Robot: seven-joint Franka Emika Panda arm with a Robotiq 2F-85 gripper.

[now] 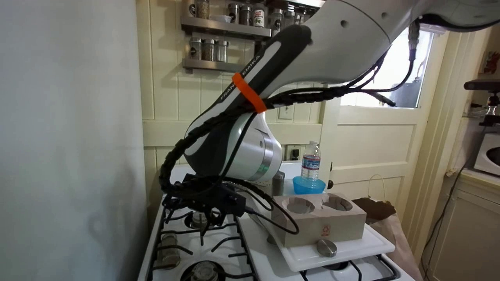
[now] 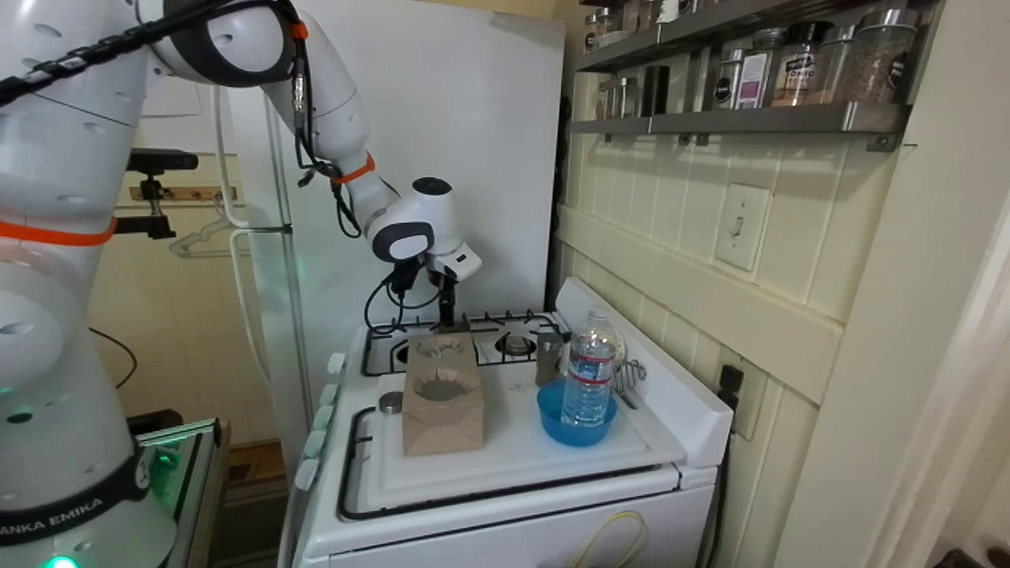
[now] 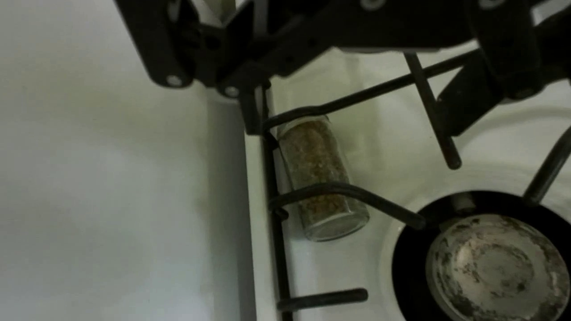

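Note:
A glass jar of brown contents (image 3: 316, 155) lies on its side on the stovetop, under the black grate bars by the stove's edge. In exterior view 1 the same jar (image 1: 169, 256) is at the lower left; the paper holder's side of the stove blocks it in exterior view 2. My gripper is open, its fingers wide apart with nothing between them. Over the left burners, the gripper (image 1: 188, 219) stands above the grate and farther back than the jar. One finger (image 3: 250, 115) appears close to the grate's side bar.
Grate bars (image 3: 374, 200) cross over the jar. A pale wall-like surface (image 1: 89, 140) rises close on the left. To the right stand a cardboard box with two round holes (image 1: 323, 227), a metal lid (image 1: 326, 248) and a water bottle (image 1: 310, 164) in a blue bowl (image 1: 308, 185).

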